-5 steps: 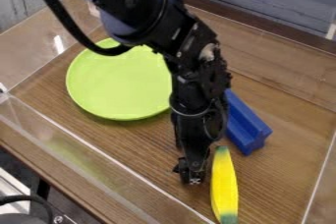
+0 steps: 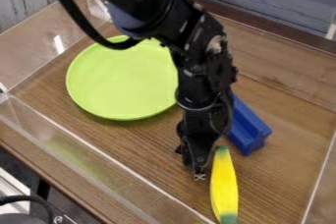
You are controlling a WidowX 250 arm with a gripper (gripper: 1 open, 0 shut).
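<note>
My black gripper (image 2: 197,159) is low over the wooden table, just left of the upper end of a yellow banana-shaped object (image 2: 223,189) with green tips; it looks shut, and nothing clear shows between its fingers. A blue block or container (image 2: 247,128) lies behind the gripper to the right, partly hidden by the arm. A green plate (image 2: 112,81) rests to the upper left of the gripper.
A clear plastic rim runs along the left and front edges of the wooden surface (image 2: 282,90). Bare wood is free at the right and left of the gripper. A pale wall stands at the back.
My gripper has shifted very slightly near the banana's upper end; the banana, blue object and plate look unmoved.
</note>
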